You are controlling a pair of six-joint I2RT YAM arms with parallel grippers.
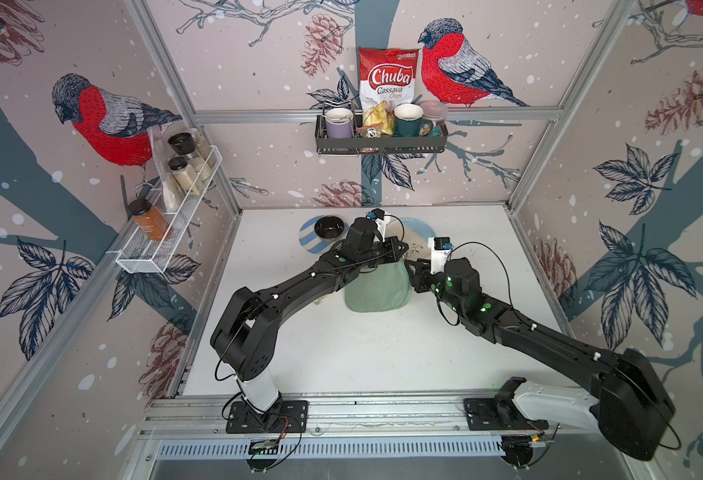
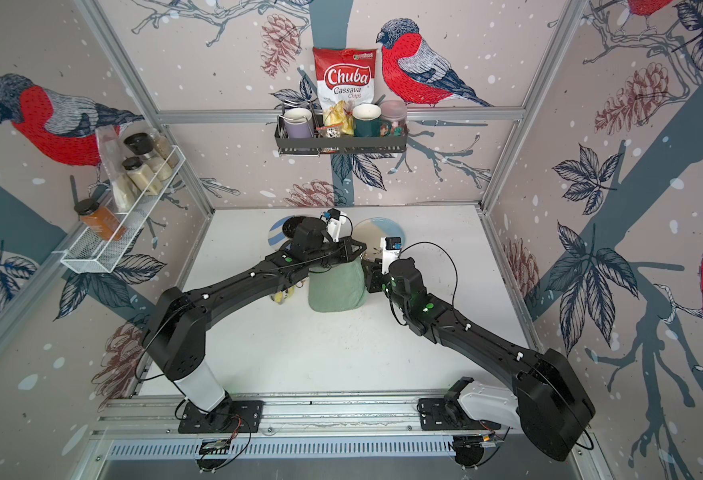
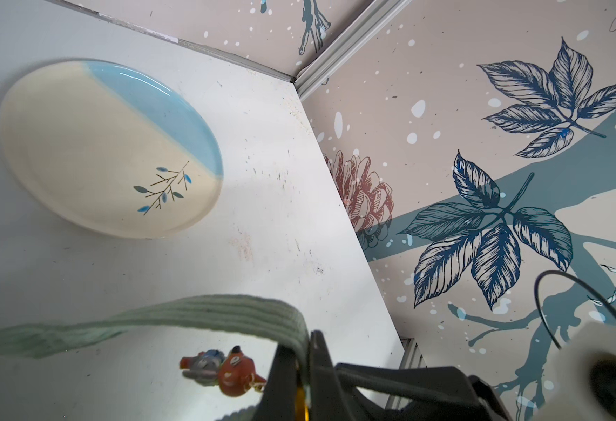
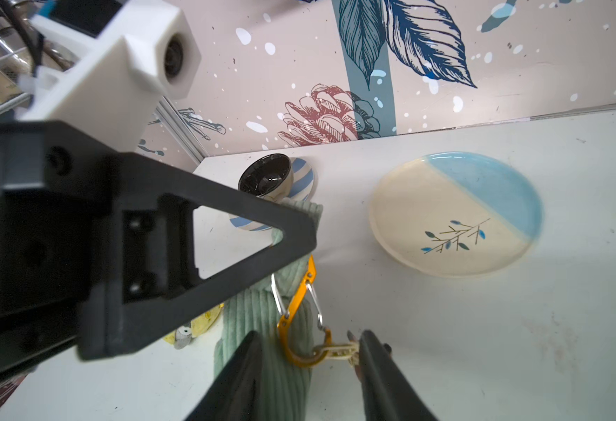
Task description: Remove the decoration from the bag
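Observation:
The green corduroy bag (image 1: 373, 289) hangs from my left gripper, which is shut on its strap (image 3: 216, 308) above the table centre. An orange carabiner (image 4: 286, 336) with silver gate hangs at the strap, holding the decoration, small reddish and grey figures, partly hidden behind the fingers in the right wrist view. My right gripper stands part open just short of the carabiner and decoration, its fingers either side of them in that view; nothing is clearly gripped.
A cream-and-blue plate (image 4: 448, 196) lies at the back right, a dark bowl (image 4: 262, 172) on a striped plate at the back left. A yellow item (image 4: 206, 319) lies left of the bag. The front of the table is clear.

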